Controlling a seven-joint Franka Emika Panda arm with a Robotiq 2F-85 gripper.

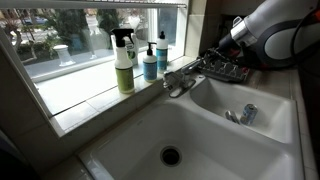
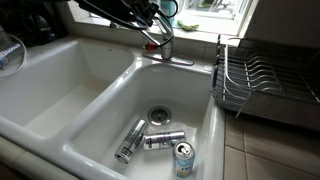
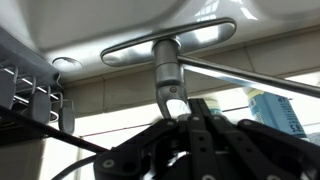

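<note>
My gripper looks shut, its dark fingers close together, and no object shows between them. Right beside the fingertips in the wrist view is the rounded end of the chrome faucet; whether they touch, I cannot tell. The spout runs off to the right there. In exterior view 2 the dark gripper reaches over the back of the sink near the faucet, partly covering it. Exterior view 1 has the faucet between the two basins and the window ledge, with the arm coming in from the upper right.
Three cans, one of them upright, are in one basin; the other basin is empty. A wire dish rack stands beside the sink. A spray bottle and two pump bottles line the window ledge.
</note>
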